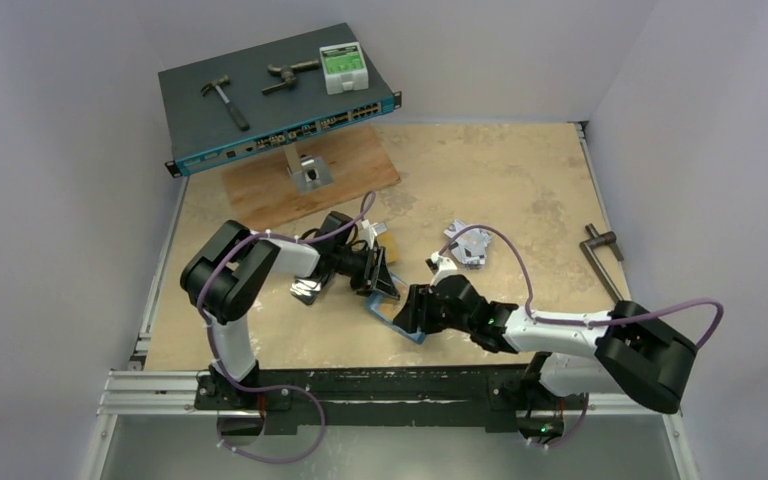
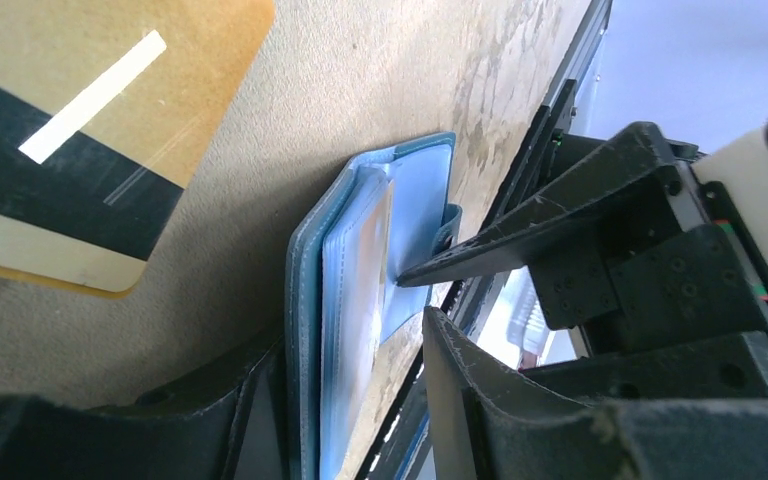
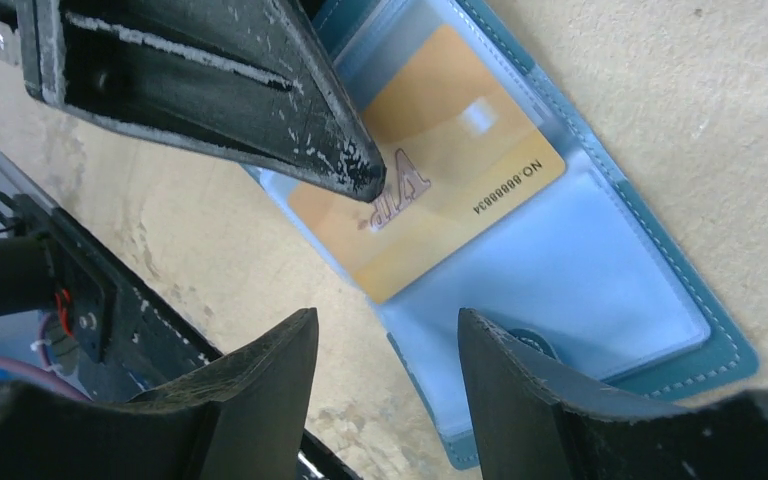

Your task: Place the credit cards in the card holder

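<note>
The blue card holder (image 1: 385, 310) lies open on the table between the grippers, a gold card (image 3: 460, 170) in its clear sleeve. My left gripper stands open at the holder, whose edge rises between its fingers in the left wrist view. My right gripper is open over the holder's lower part, nothing gripped. A black finger reaches over the card from above in the right wrist view. More gold cards (image 2: 110, 130) lie beside the holder, behind it in the top view.
A pile of silvery cards (image 1: 468, 250) lies behind the right gripper. A rack device (image 1: 260, 90) with hammers and a box stands at the back left. A metal tool (image 1: 600, 265) lies at the right edge; the back right is clear.
</note>
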